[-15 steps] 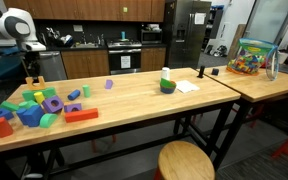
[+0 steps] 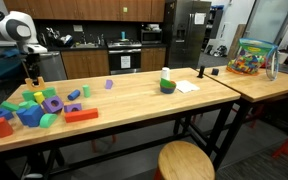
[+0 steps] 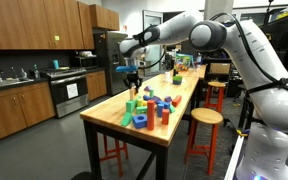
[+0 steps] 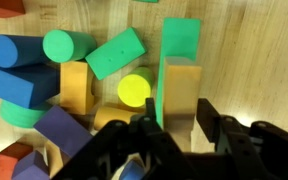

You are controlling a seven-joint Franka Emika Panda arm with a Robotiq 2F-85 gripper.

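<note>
Seen from the wrist, my gripper has its fingers on either side of an upright orange foam block (image 4: 182, 80). Whether the fingers press on the block cannot be made out. A long green block (image 4: 180, 38) lies beneath and beyond it. Left of the gripper are a yellow cylinder (image 4: 135, 88), a green block (image 4: 116, 53), a green cylinder (image 4: 68, 45) and a flat orange block (image 4: 76, 87). In exterior view 1 the gripper (image 2: 33, 79) is low over the coloured blocks at the table's left end.
More blocks crowd the left side, among them a blue one (image 4: 22, 84) and a purple one (image 4: 62, 130). Bare wood (image 4: 249, 60) lies to the right. Farther along the table stand a green bowl (image 2: 167, 86) and white paper (image 2: 187, 86). A stool (image 2: 185, 161) stands in front.
Compared with the exterior view about a second ago, the gripper and the blocks look almost unmoved. The robot arm has shifted slightly downward.
</note>
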